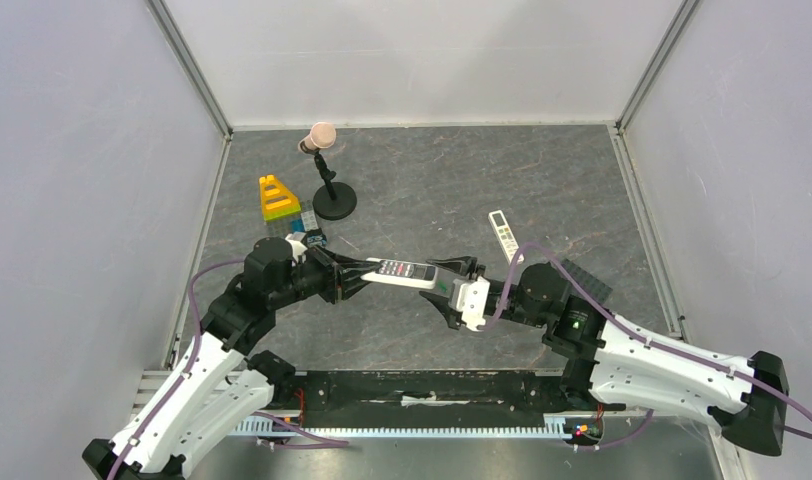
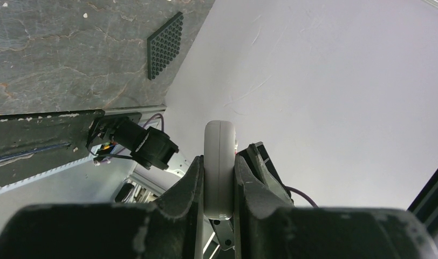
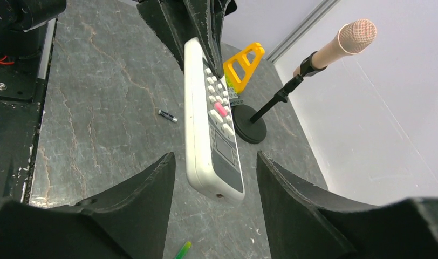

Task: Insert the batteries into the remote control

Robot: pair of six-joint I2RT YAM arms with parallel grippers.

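Observation:
A white remote control is held level in the air by my left gripper, shut on its end; its buttons face up in the top view, and the left wrist view shows it end-on. My right gripper is open around the remote's far end, which sits between its fingers with clear gaps. On the table in the right wrist view lie a dark battery and, lower, a thin green stick.
A second remote and a dark studded pad lie on the right. A microphone stand and a yellow triangular object stand at the back left. The middle back of the table is clear.

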